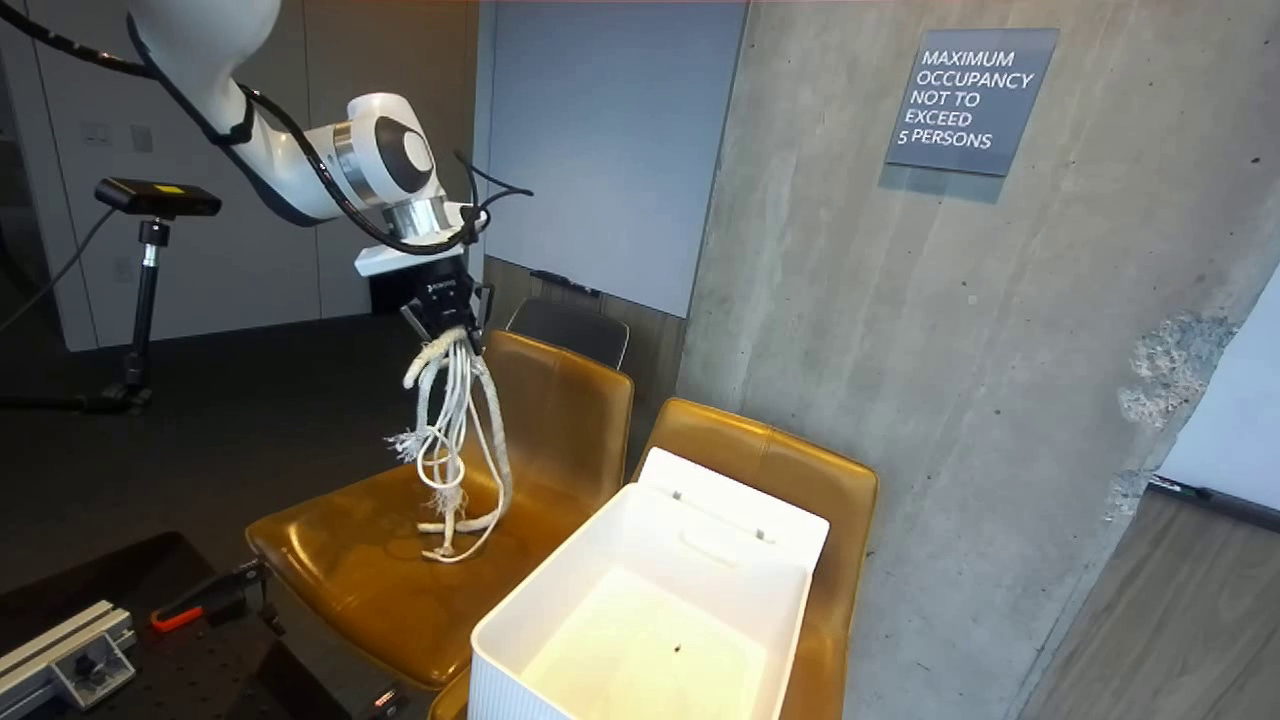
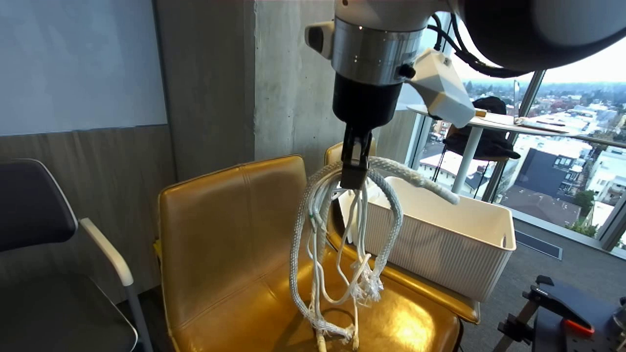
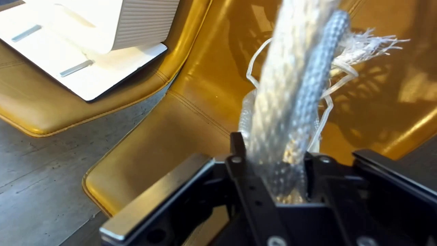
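A bundle of white and grey rope (image 1: 456,414) hangs at my gripper (image 1: 451,342) over the seat of the left brown chair (image 1: 558,414). Thick braided strands (image 3: 282,94) pass between the two fingers in the wrist view, with little gap on either side. Whether the fingers still press on them cannot be told. Loops and frayed ends (image 2: 368,284) dangle below my gripper (image 2: 354,179) in the second exterior view, and the lowest ends seem to reach the seat. A white open bin (image 1: 654,636) on the other brown chair is empty apart from a tiny dark speck.
Beside the bin's far end is its white flap (image 1: 734,510), lying against the chair back. A dark table with a clamp (image 1: 210,594) and a metal rail (image 1: 72,666) occupies the lower left. A camera stand (image 1: 146,288) rises farther left. Open air separates my gripper from the bin.
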